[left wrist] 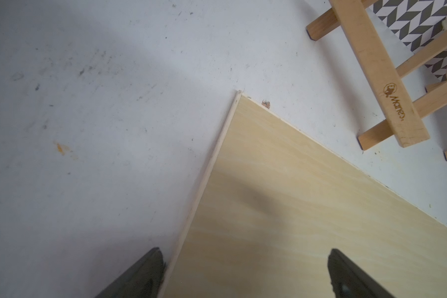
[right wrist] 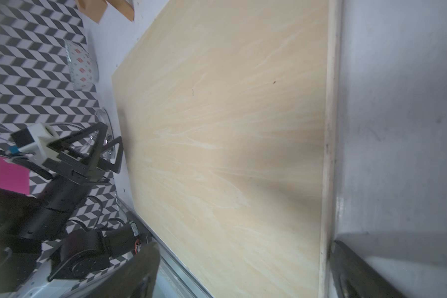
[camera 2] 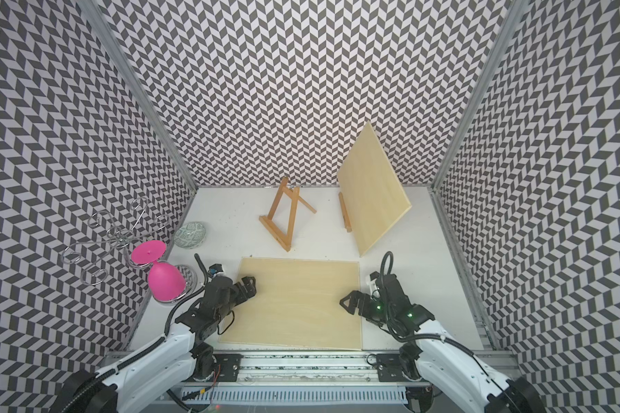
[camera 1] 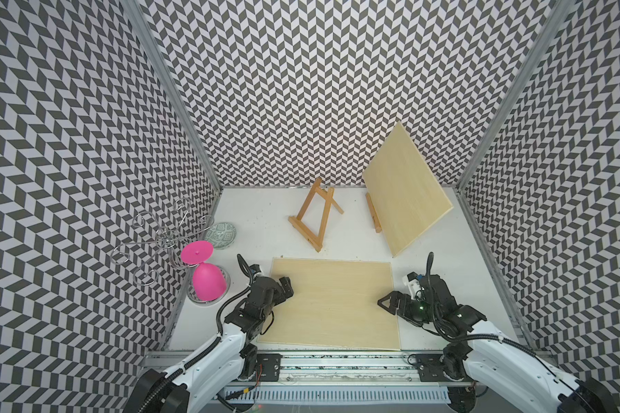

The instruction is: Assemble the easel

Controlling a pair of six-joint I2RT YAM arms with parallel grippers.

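Note:
A light plywood board (camera 1: 327, 303) lies flat at the front centre. My open left gripper is low over its left edge; my open right gripper is low at its right edge, a finger beside that edge, which shows between the fingers in each wrist view. Behind stands a small wooden easel frame (camera 1: 326, 213). To its right a second board (camera 2: 372, 186) stands tilted on a wooden support (camera 2: 344, 213), mostly hidden by it.
At the left are a pink object (camera 1: 206, 281) on a round metal base, a wire stand with a pink disc (camera 1: 196, 251), and a pale green round dish (camera 1: 219, 234). The table's back left and right side (camera 2: 447, 289) are clear.

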